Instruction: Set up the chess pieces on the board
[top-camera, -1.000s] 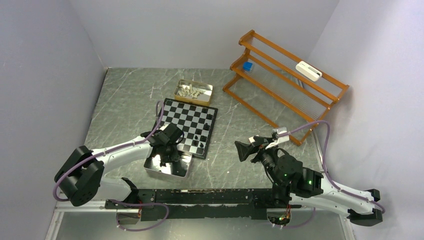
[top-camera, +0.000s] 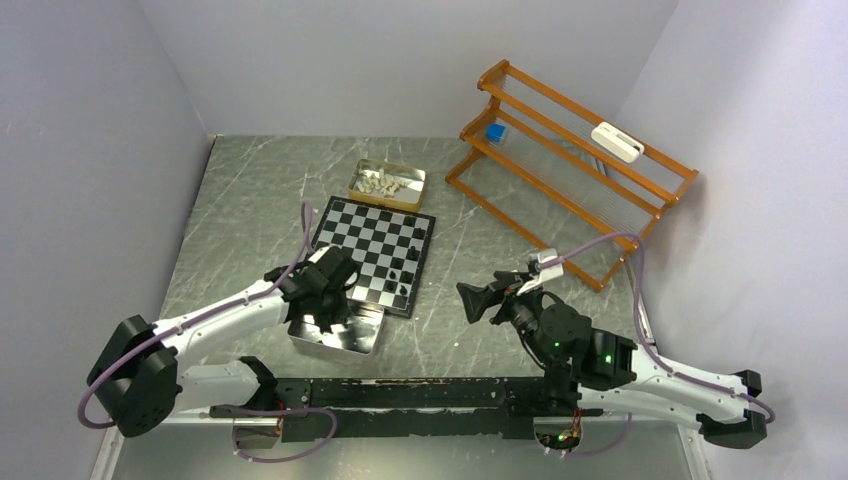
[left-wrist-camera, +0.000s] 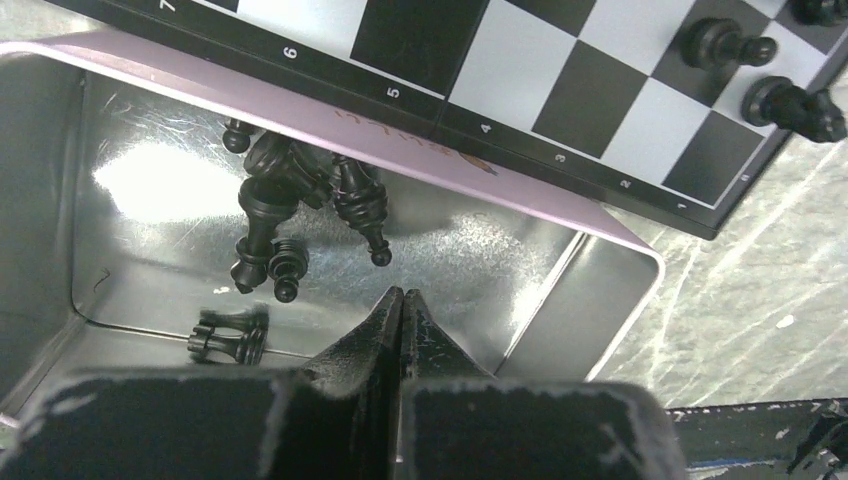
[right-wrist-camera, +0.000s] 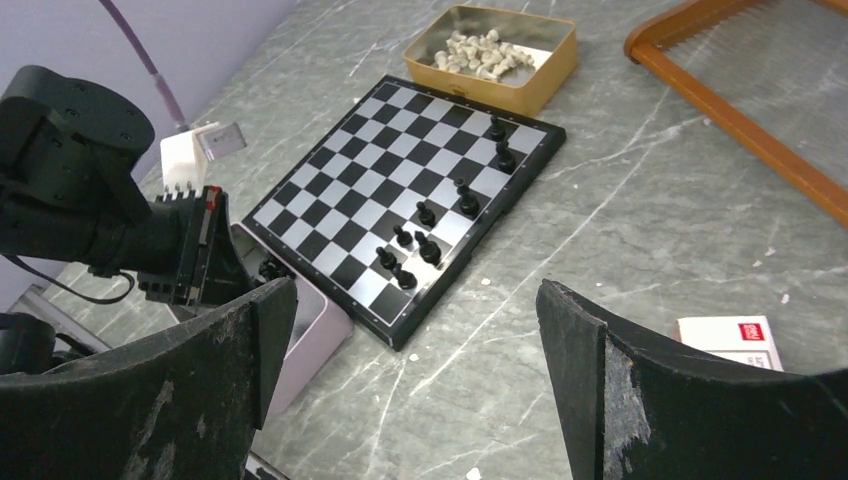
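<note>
In the left wrist view my left gripper is shut over the metal tray (left-wrist-camera: 470, 240), with no piece visible between its fingertips. Several black pieces (left-wrist-camera: 265, 215) lie jumbled in the tray beyond the fingertips; one (left-wrist-camera: 361, 205) is closest, apart from them. Another black piece (left-wrist-camera: 230, 337) lies left of the fingers. The chessboard (right-wrist-camera: 340, 200) carries several upright black pieces along its right side, including one (right-wrist-camera: 429, 248) near the front corner. My right gripper stands open and empty, right of the board in the top view.
A gold tray (top-camera: 400, 203) of white pieces sits behind the board. At the back right stands a wooden rack (top-camera: 555, 165). The right wrist view shows a small white box (right-wrist-camera: 730, 340) on the table. Table right of the board is clear.
My left gripper has gone from open to shut and shifted left in the top view; the nearest black piece remains in the tray. Its fingers missed a black piece in the metal tray and closed on nothing. The right arm has moved slightly left.
</note>
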